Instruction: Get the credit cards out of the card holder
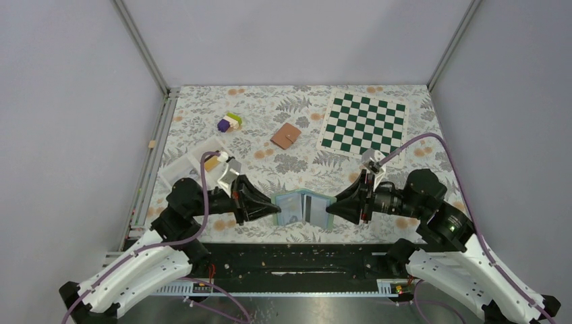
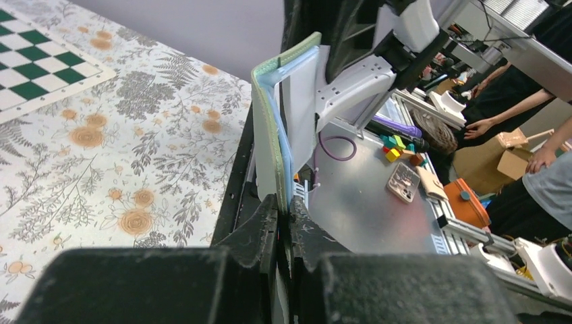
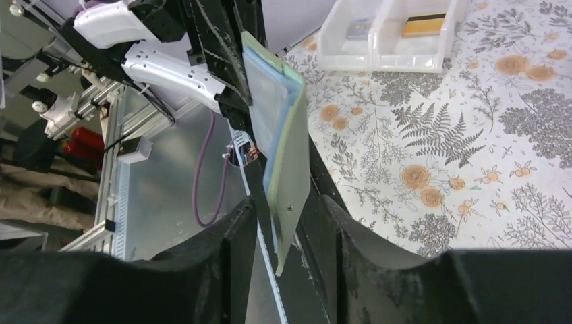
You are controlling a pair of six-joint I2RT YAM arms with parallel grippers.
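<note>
A pale green-edged card holder [image 1: 291, 208] with bluish clear pockets is held up, spread in a shallow V between both arms near the table's front edge. My left gripper is shut on its left side. At the other side, my right gripper has parted fingers [image 3: 237, 260], with the holder's edge [image 3: 289, 182] standing in the gap, not clamped. A dark stripe and pale inserts show in the pockets from above; how many cards are inside cannot be told.
A white divided box [image 3: 411, 62] at the left contains a yellow card [image 3: 423, 25]. A brown wallet [image 1: 286, 136], a small purple-and-green object [image 1: 230, 122] and a checkered board [image 1: 363, 124] lie farther back. The table's middle is free.
</note>
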